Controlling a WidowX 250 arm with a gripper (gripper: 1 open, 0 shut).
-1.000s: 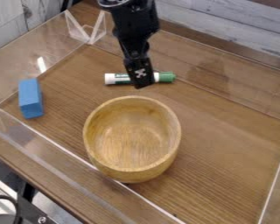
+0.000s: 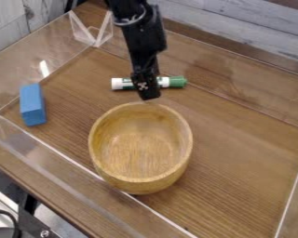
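My gripper (image 2: pixel 144 84) hangs from the top of the view over a white and green tube (image 2: pixel 170 82), its fingers open and low at the tube's middle; whether they touch it I cannot tell. The tube lies on the wooden table behind a round yellow bowl (image 2: pixel 139 149), which is empty.
A blue block (image 2: pixel 33 104) lies at the left of the table. The right side of the table (image 2: pixel 245 144) is clear. A pale wall edge runs along the back right, and a black cable lies at the front left corner.
My gripper has shifted a little to the left over the tube. The bowl, block and tube look unmoved.
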